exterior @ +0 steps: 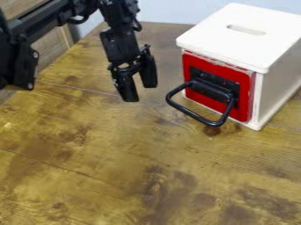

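Note:
My black gripper [137,86] hangs over the wooden table at the upper middle, open, with nothing visible between its fingers, left of a white box [241,35] with a red front panel [241,104]. A black loop handle [203,118] juts out low from the black plate on that panel, a little to the right of the gripper and apart from it.
The wooden table [118,167] is bare across the front and left. A pale wall [171,10] runs along the back, and a wooden board [53,48] stands at the upper left behind the arm.

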